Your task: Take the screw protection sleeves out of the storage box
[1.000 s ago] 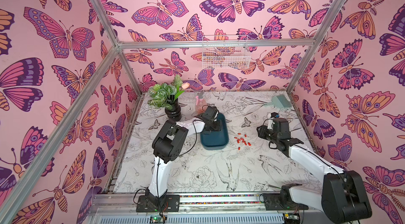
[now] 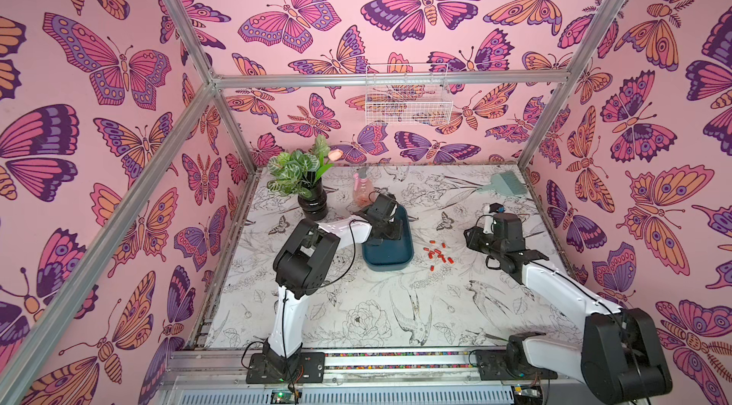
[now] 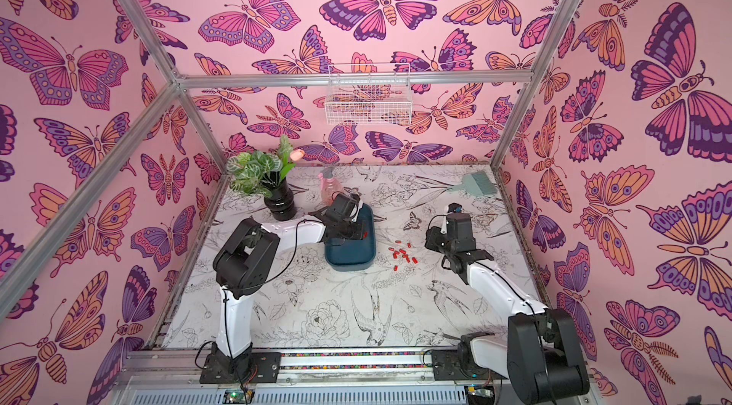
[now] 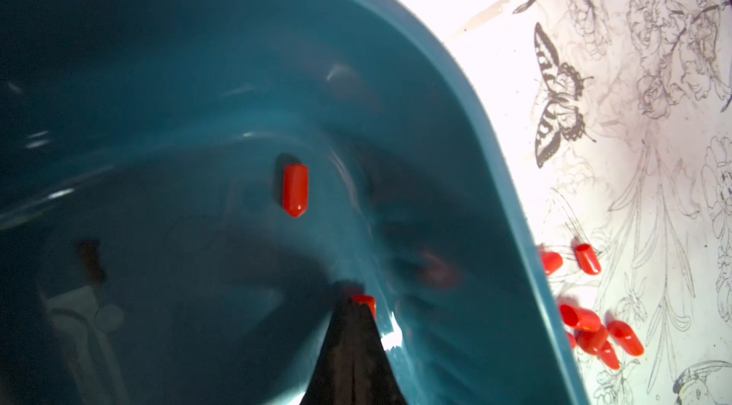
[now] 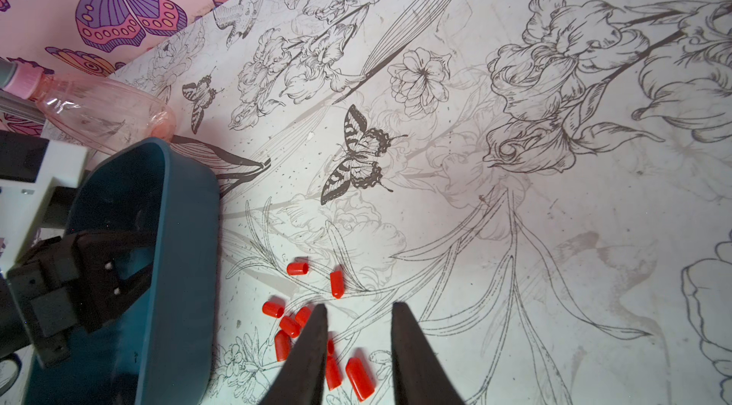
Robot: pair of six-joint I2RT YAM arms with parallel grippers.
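The dark teal storage box (image 2: 405,248) stands mid-table. My left gripper is shut and reaches down inside it. One red sleeve (image 4: 296,190) lies clear on the box floor; another red sleeve (image 4: 364,299) is beside the left fingertips, partly hidden by them. Several red sleeves (image 5: 337,283) lie loose on the table to the box's right. My right gripper stands apart from the box at the right, its fingers parted, blurred at the bottom of the right wrist view, with nothing clearly between them.
A potted plant (image 2: 310,203) stands behind and left of the box, with a pink bottle (image 5: 106,111) to the plant's right. A pale green object (image 2: 499,184) sits at the back right. The front and right middle of the table have free room.
My left arm and gripper have shifted slightly at the box. The box, the loose sleeves and my right arm look unchanged.
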